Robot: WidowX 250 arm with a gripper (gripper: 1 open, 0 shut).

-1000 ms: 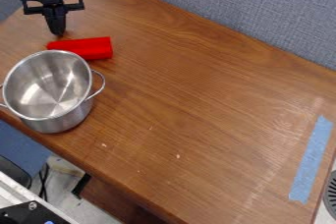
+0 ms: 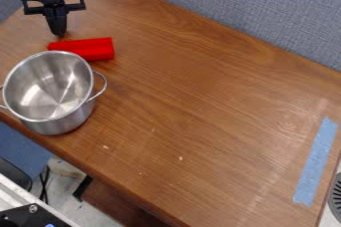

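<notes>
A black robot gripper [image 2: 56, 24] hangs at the top left of the camera view, its fingers pointing down and shut, with nothing visible between them. Just below and right of it a red rectangular block [image 2: 83, 47] lies on the wooden table [image 2: 213, 102]. Below the block stands a steel pot [image 2: 51, 90] with two wire handles, its inside empty as far as shows.
A strip of blue tape [image 2: 314, 161] runs along the table's right side. A grey padded wall [image 2: 253, 7] borders the back. The middle and right of the table are clear. Cables show beyond the lower left edge.
</notes>
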